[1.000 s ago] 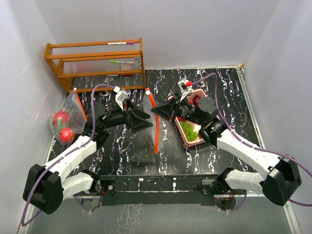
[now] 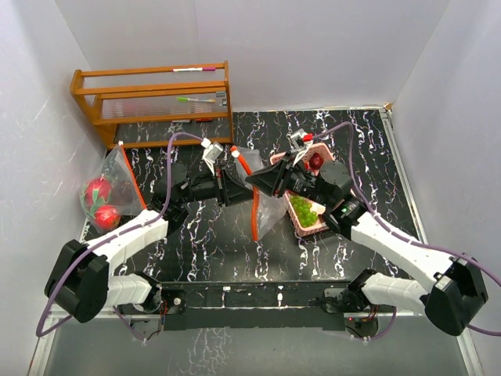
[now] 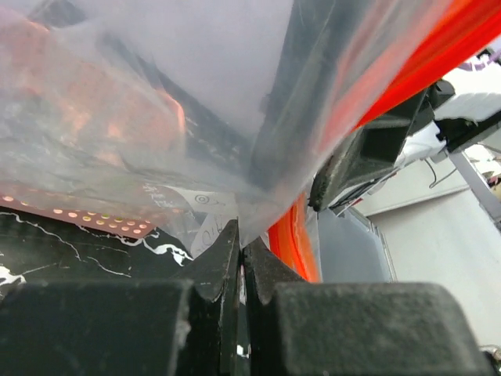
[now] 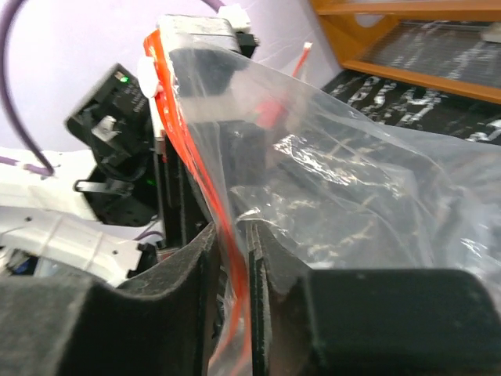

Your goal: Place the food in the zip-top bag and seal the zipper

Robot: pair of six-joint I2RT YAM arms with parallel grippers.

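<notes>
An empty-looking clear bag with an orange zipper (image 2: 255,219) hangs between my grippers at the middle. My left gripper (image 2: 239,192) is shut at the bag's edge, its fingertips meeting on the clear film below the zipper in the left wrist view. My right gripper (image 2: 258,182) is at the orange zipper strip; in the right wrist view the strip runs down between its fingers, and whether they grip it is unclear. A pink basket (image 2: 311,225) with green grapes (image 2: 303,211) and red items sits to the right, partly behind the right arm.
A filled bag (image 2: 109,196) with red food lies at the far left. A wooden rack (image 2: 153,90) with markers stands at the back left. Bare black table shows below the hanging bag.
My left gripper has moved right toward the bag. The bag's lower part has swung right and spread out. The right gripper has shifted slightly right.
</notes>
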